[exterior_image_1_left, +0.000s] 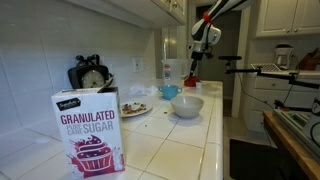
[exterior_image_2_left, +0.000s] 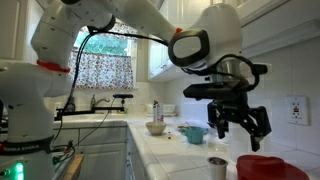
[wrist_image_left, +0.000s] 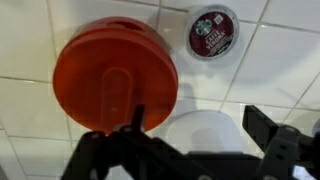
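My gripper is open, its dark fingers wide apart with nothing held between them. Under it in the wrist view lie a round red lidded container (wrist_image_left: 85, 75), a coffee pod with a dark printed top (wrist_image_left: 212, 32) and a white round object (wrist_image_left: 205, 132) partly covered by the gripper. From the side, the gripper (exterior_image_2_left: 239, 136) hangs just above the red container (exterior_image_2_left: 270, 168). A small white cup-like item with a dark top (exterior_image_2_left: 217, 168) stands beside that container.
A sugar box (exterior_image_1_left: 93, 135) stands at the near end of the tiled counter. Farther along are a plate of food (exterior_image_1_left: 133, 110), a grey bowl (exterior_image_1_left: 187, 106) and a blue mug (exterior_image_1_left: 169, 91). Wall outlets (exterior_image_2_left: 296, 108) are behind the arm.
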